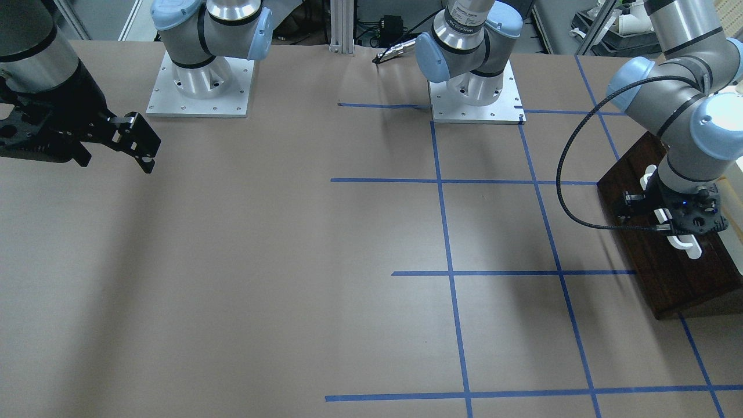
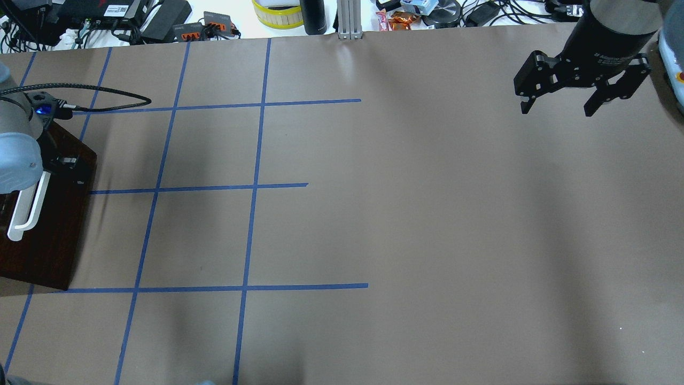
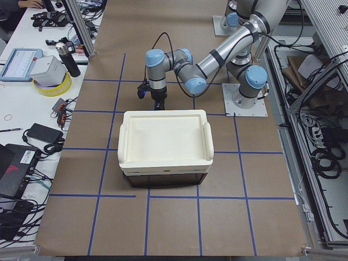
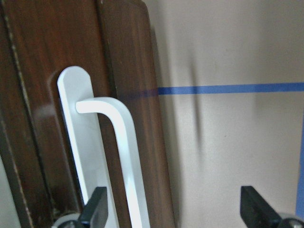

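A dark wooden box (image 1: 634, 265) lies at the right of the front view, with a white lever handle (image 4: 128, 156) on a long backplate (image 4: 80, 137) on its wooden face. My gripper (image 1: 668, 216) hangs over this face at the handle. In the left wrist view its two fingers stand wide apart, open, at the lower edge, the left one over the backplate beside the lever, the right one over bare table, with nothing gripped. In the top view the box (image 2: 57, 244) is partly under my arm; in the left view a white tray-like top (image 3: 166, 141) covers its near side.
Another black gripper (image 2: 580, 83) hangs at the other end of the table, apart from the box. Other arm bases (image 1: 198, 104) stand at the back. The taped table middle (image 2: 320, 224) is clear.
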